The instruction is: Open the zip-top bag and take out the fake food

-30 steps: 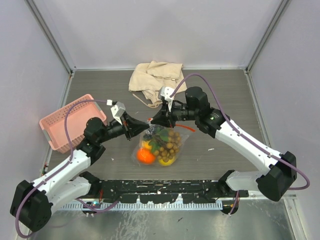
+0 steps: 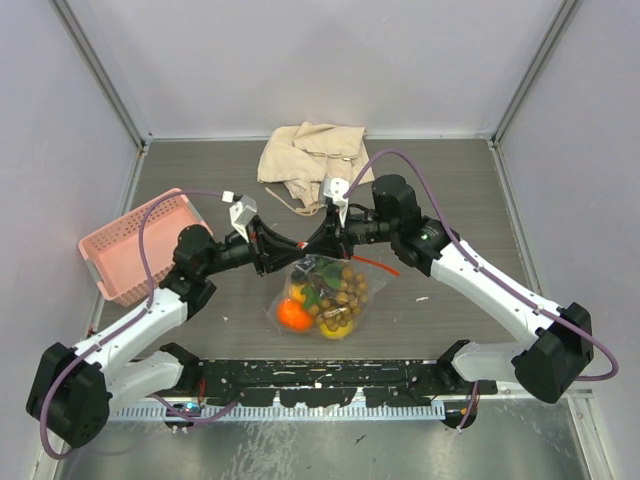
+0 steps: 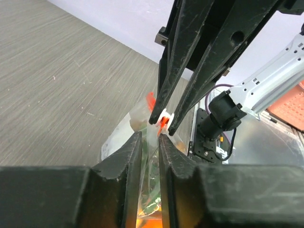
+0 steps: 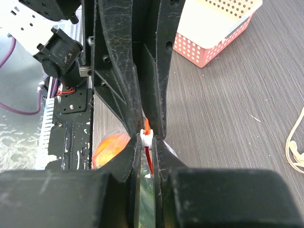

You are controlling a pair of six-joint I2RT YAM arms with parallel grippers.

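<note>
A clear zip top bag of fake food, with orange, yellow, green and several round brown pieces, hangs beneath both grippers at the middle of the table. My right gripper is shut on the white zipper slider and red zip strip at the bag's top. My left gripper is at the same spot from the left, its fingertips close together on or beside the bag's top edge; whether they hold it is unclear.
An empty pink basket stands at the left. A folded beige cloth with a cord lies at the back. Bare table surrounds the bag.
Since about a second ago my left gripper has moved slightly right, in toward the zipper and my right gripper, which has moved slightly toward the front and down.
</note>
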